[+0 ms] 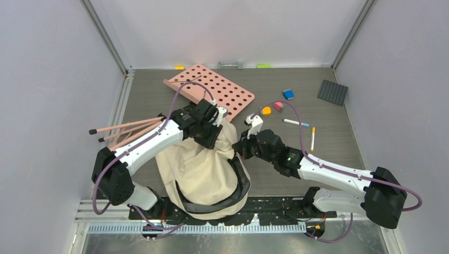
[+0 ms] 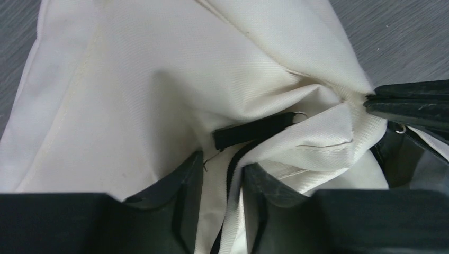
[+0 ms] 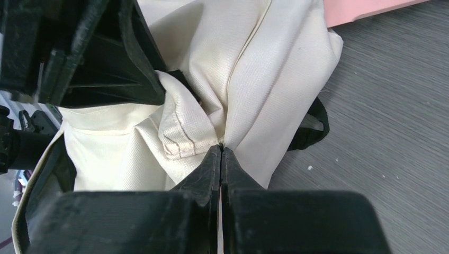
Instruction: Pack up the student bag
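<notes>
A cream fabric bag (image 1: 209, 174) with a dark-lined opening lies at the front left. Over its upper part stands my left gripper (image 1: 210, 145), its fingers parted. In the left wrist view a white edge with black trim (image 2: 236, 182) runs between those fingers, and a black tab (image 2: 254, 131) sits just beyond. My right gripper (image 1: 236, 151) is shut on the bag's cloth at its right side. The right wrist view shows its fingertips pinching a stitched fabric edge (image 3: 185, 149), with the left gripper's dark fingers close by.
A pink perforated board (image 1: 212, 87) and pink legs (image 1: 132, 127) lie behind and left of the bag. Blue (image 1: 288, 94), pink (image 1: 279, 106) and yellow (image 1: 266, 111) blocks, two markers (image 1: 295, 122) and a dark ridged mat (image 1: 333, 92) are at the right.
</notes>
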